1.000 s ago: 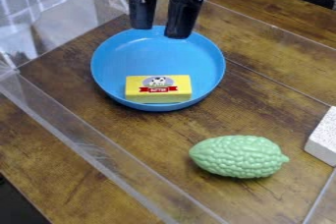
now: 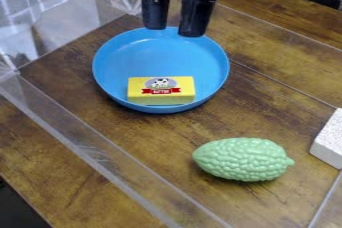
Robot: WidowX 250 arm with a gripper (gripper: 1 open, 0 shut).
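Note:
My black gripper (image 2: pixel 174 10) hangs at the top centre, open, its two fingers pointing down over the back part of a blue plate (image 2: pixel 160 48). Nothing shows between the fingers. A yellow butter box (image 2: pixel 160 90) with a cow label lies on the front of the plate, below the gripper and apart from it.
A bumpy green vegetable (image 2: pixel 243 159) lies on the wooden table (image 2: pixel 94 162) at the front right. A white block (image 2: pixel 329 138) sits at the right edge. Clear plastic sheeting or walls run along the left. The back right of the table is bare.
My gripper has moved a little upward in the view, away from the butter box. The objects have not moved.

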